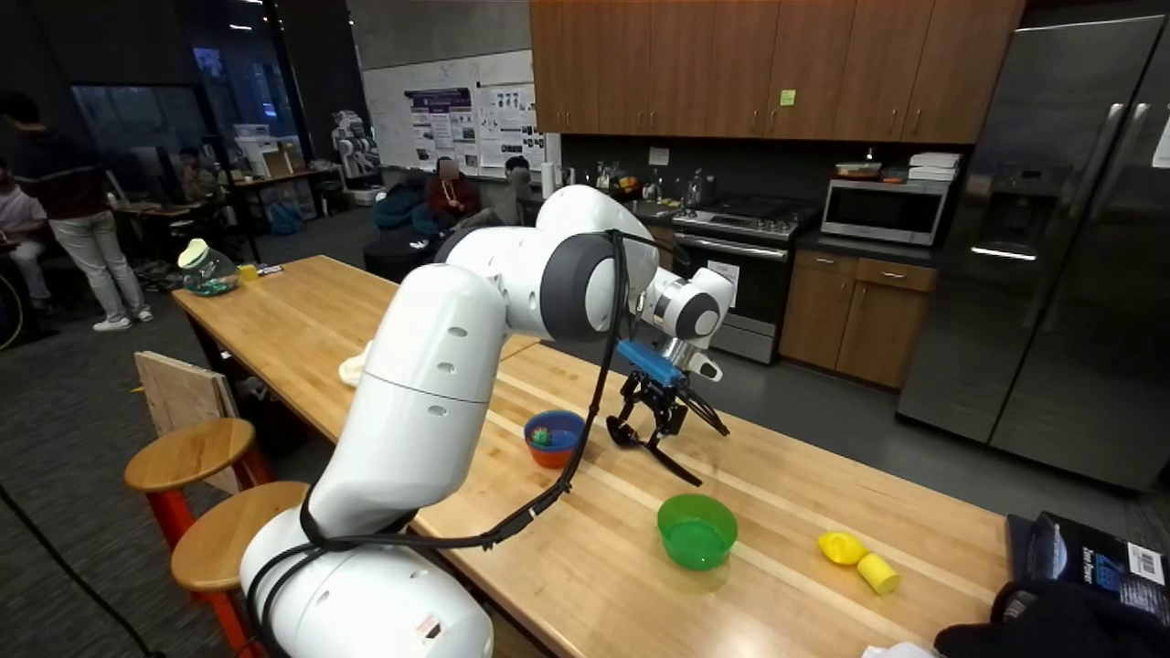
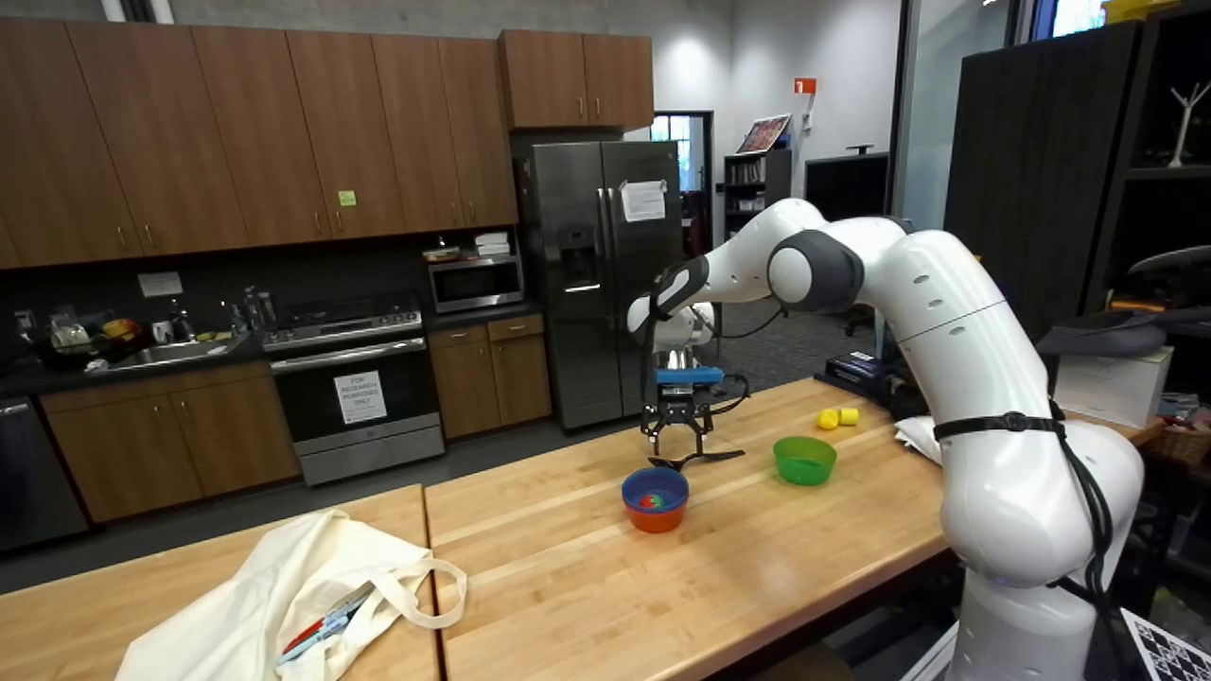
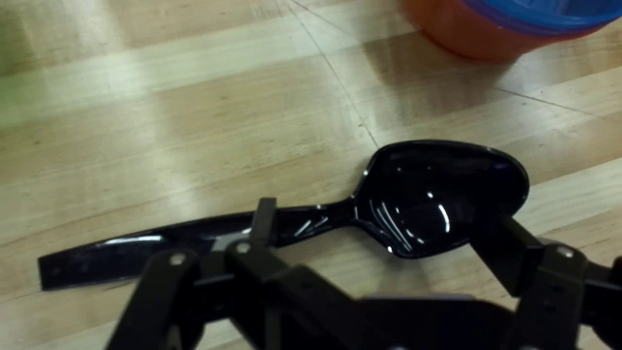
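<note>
A black spoon (image 3: 431,201) lies on the wooden table, its bowl toward the right of the wrist view and its handle reaching left. My gripper is open and low over it. One of the fingers (image 3: 265,218) overlaps the handle in that view, while the other reaches the bowl's lower right edge; contact cannot be told. Exterior view 1 has the gripper (image 1: 642,431) just above the spoon (image 1: 671,465). In exterior view 2 the spoon (image 2: 715,456) shows beneath the gripper (image 2: 677,445).
Beside the spoon, a blue bowl (image 2: 655,488) sits in an orange one (image 2: 656,521), with a small red and green item inside. A green bowl (image 1: 697,532) stands nearby; a yellow lemon-like object (image 1: 842,547) and yellow cylinder (image 1: 878,572) lie beyond. A cloth bag (image 2: 261,602) covers part of the left-hand table in exterior view 2.
</note>
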